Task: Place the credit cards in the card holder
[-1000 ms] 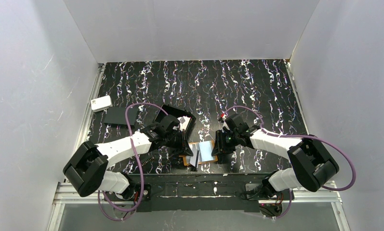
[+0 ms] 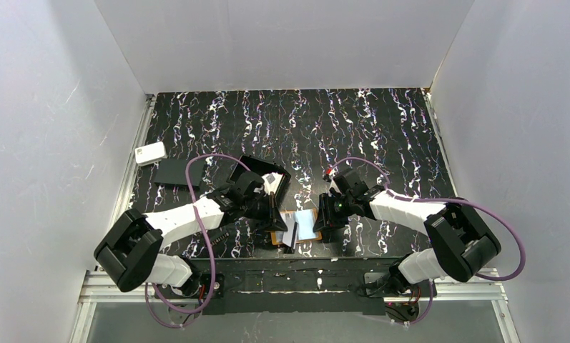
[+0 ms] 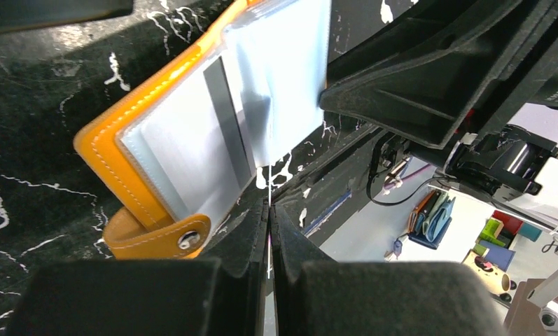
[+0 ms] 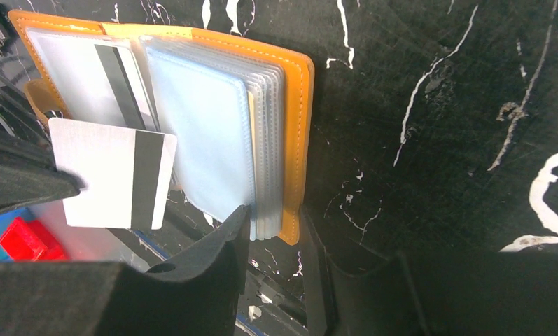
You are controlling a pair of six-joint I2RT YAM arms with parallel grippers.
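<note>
An orange card holder (image 4: 301, 140) lies opened on the dark marbled table, clear sleeves showing. A white card with a dark stripe (image 4: 101, 168) is pinched by my left gripper, shut on its edge. In the left wrist view the card is edge-on, a thin upright line over the holder's middle. Beneath it, another striped card (image 3: 192, 133) sits in a sleeve of the near half. My right gripper stands part open at the holder's other end, its fingers either side of the corner of the pale blue sleeve (image 4: 202, 133) stack and cover.
A black open box (image 2: 257, 166) with something white inside stands behind my left arm. Further left are a flat dark panel (image 2: 179, 173) and a white block (image 2: 150, 153). The back and right of the table are clear.
The left gripper and its card have shifted only slightly sideways over the holder. The right arm stays almost still at the holder's right end.
</note>
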